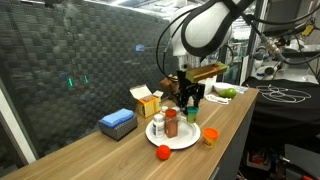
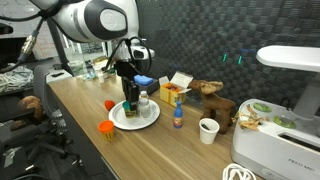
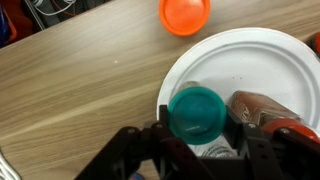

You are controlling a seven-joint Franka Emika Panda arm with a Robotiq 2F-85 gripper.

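A teal-green-topped container (image 3: 196,115) is held in my gripper (image 1: 190,103), which is shut on it. From the wrist it covers part of the near rim of the white plate (image 3: 225,48), beside a spice jar (image 3: 257,107). In exterior view 1 the green container (image 1: 192,115) hangs at the plate's right side. The jars on the plate include one with a brown-red body (image 1: 171,126) and a white-topped one (image 1: 158,126). Whether the container's base touches the plate cannot be seen.
An orange cup (image 1: 210,135) stands just off the plate, and a red ball-like item (image 1: 163,152) lies at its front. Behind are a yellow box (image 1: 147,102), a blue bottle (image 2: 178,116), a brown toy animal (image 2: 217,103) and a white paper cup (image 2: 208,130). Bare wood lies front left.
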